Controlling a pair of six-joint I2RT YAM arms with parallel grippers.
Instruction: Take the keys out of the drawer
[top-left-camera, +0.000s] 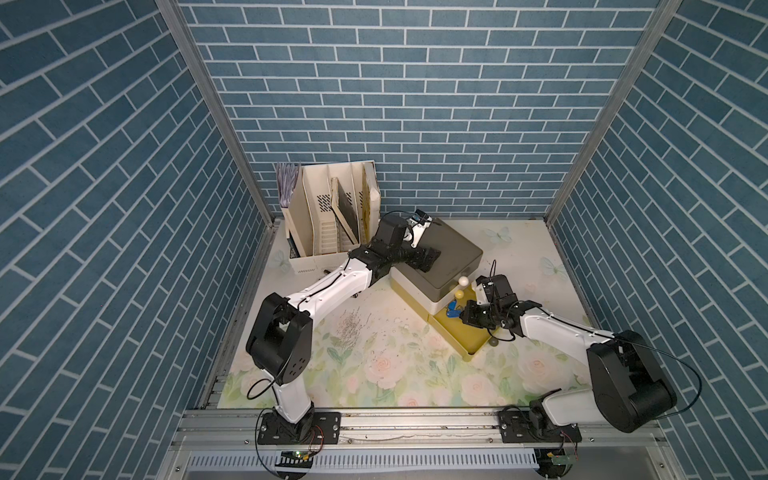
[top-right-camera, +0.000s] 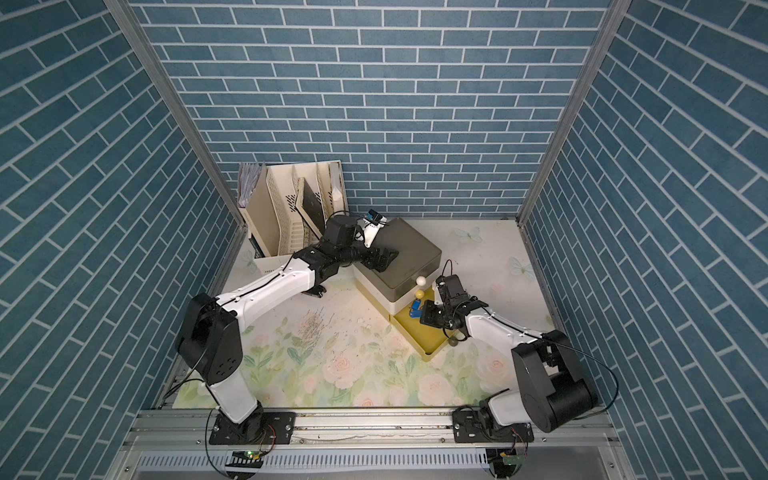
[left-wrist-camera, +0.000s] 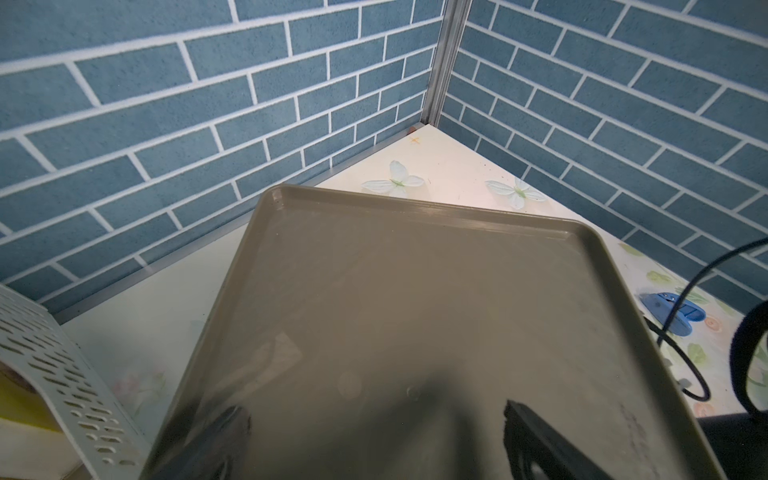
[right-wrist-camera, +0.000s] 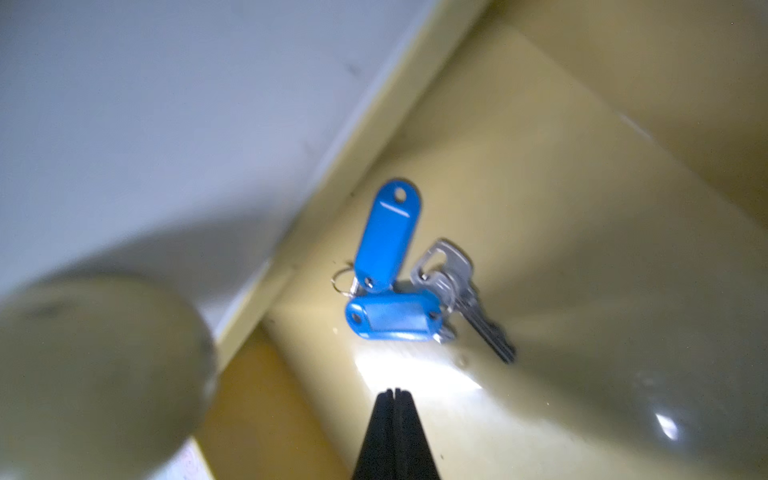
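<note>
The keys (right-wrist-camera: 484, 324), with blue tags (right-wrist-camera: 386, 236) and a ring, lie in the pulled-out yellow drawer (top-left-camera: 472, 344), near its inner side in the right wrist view. My right gripper is shut with nothing visible between its fingers, over the drawer just beside the keys. My left gripper is above the dark grey top (left-wrist-camera: 408, 296) of the drawer unit, its fingertips wide apart and open, with nothing seen between them.
A round pale knob (right-wrist-camera: 104, 368) stands beside the drawer. A cream file organiser (top-left-camera: 320, 261) is at the back left. The table's front left is clear. Floral table surface (top-left-camera: 376, 360) surrounds the unit.
</note>
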